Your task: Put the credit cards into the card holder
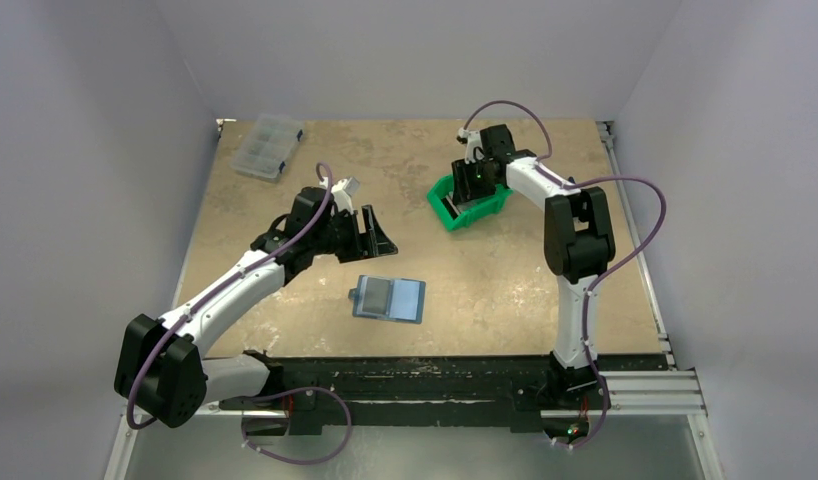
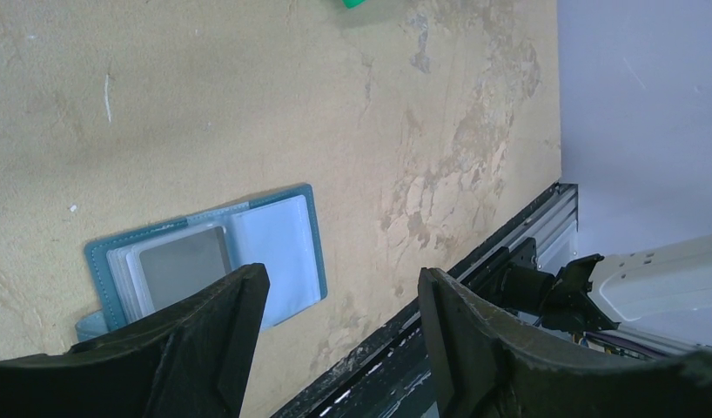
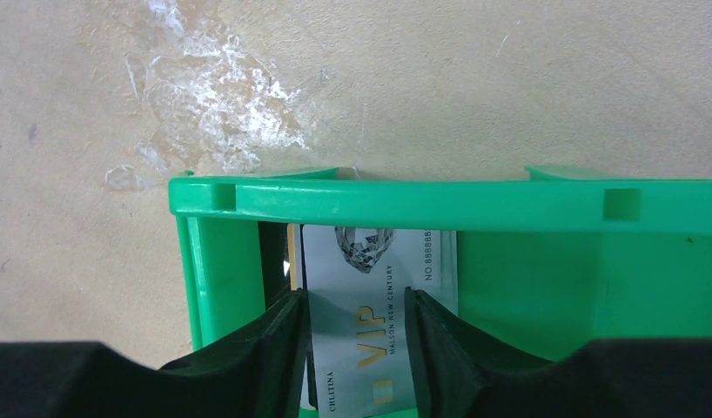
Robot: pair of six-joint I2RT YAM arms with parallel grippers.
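Inside the green basket lie several cards; the topmost, a silver VIP card with a diamond print, leans at the basket's left end in the right wrist view. My right gripper is over it with its fingers apart, one near each side of the card's middle; whether they touch it I cannot tell. The card holder, blue and spread flat, rests near the table's front, its clear sleeves facing up. Above and behind it my left gripper hangs open and empty.
A clear divided plastic box stands at the back left. The bare table between basket and holder is free, as is the right front area. The table's front edge runs close to the holder.
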